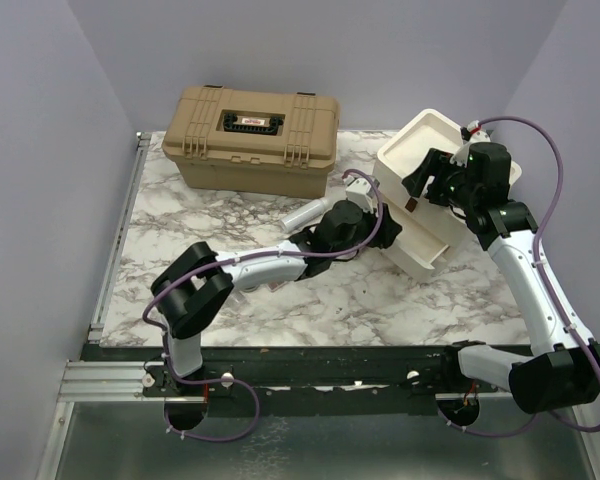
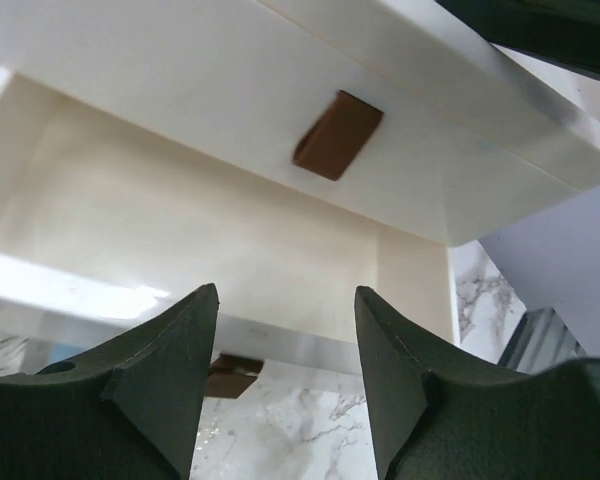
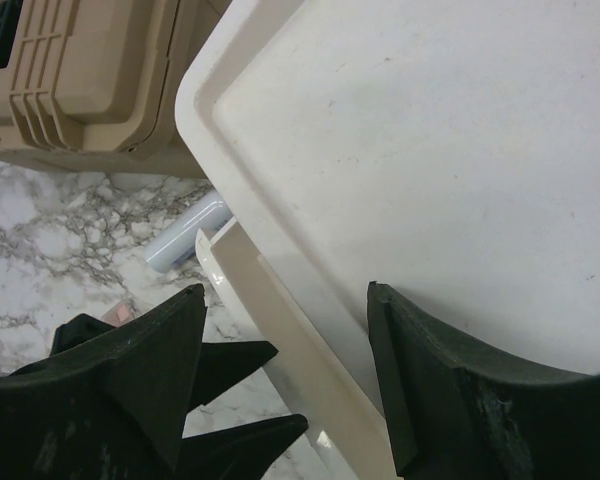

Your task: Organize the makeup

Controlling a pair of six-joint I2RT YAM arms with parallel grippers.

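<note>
A white drawer box (image 1: 398, 152) stands at the right, its tray-like top bare where it shows. Its lower drawer (image 2: 240, 215) is pulled out, and the visible inside is empty. Brown tabs mark the upper front (image 2: 338, 135) and the drawer's front (image 2: 232, 375). My left gripper (image 1: 392, 229) is open at the drawer's front edge, with nothing held; its dark fingers (image 3: 230, 365) also show in the right wrist view. Over the box's top rim, my right gripper stands open and empty. A clear cylindrical container (image 1: 305, 214) lies on the marble surface left of the drawer.
A tan toolbox (image 1: 250, 140), closed, occupies the back left. Small items lie partly hidden under the left arm, among them a pinkish one (image 1: 277, 286). Bare marble spreads across the left and front. Grey walls enclose the sides.
</note>
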